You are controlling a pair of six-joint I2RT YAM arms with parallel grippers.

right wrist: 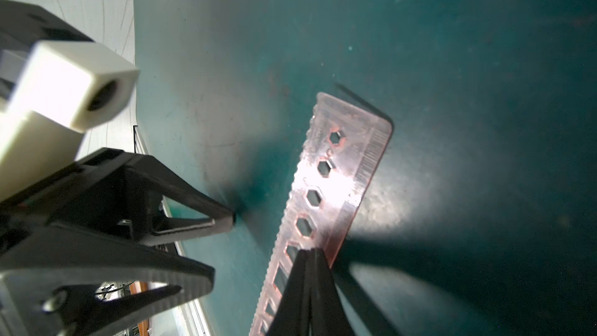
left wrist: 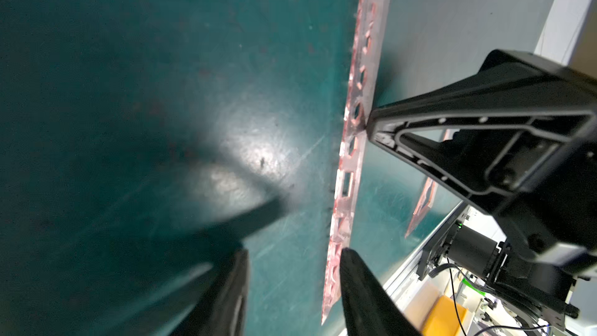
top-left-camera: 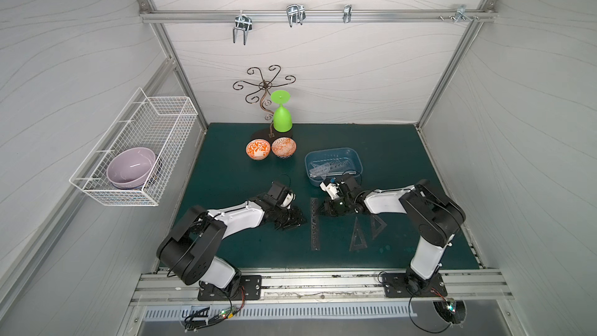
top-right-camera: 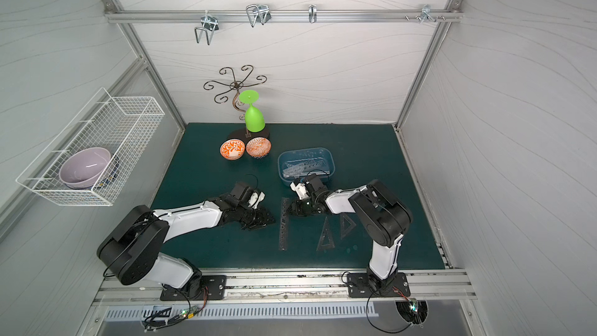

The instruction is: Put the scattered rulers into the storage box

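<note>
A long clear ruler with cut-out holes lies on the green table between my grippers. In the right wrist view my right gripper is shut, its fingertips together over the ruler with nothing between them. My left gripper stands open to the ruler's left; the ruler passes beyond its right finger in the left wrist view, not between the pads. Two clear triangle rulers, one narrow and one wider, lie to the right. The blue storage box behind the right gripper holds several clear rulers.
Two orange patterned bowls and a green goblet by a metal stand occupy the back left. A white wire basket with a purple bowl hangs on the left wall. Bare table lies at the right rear.
</note>
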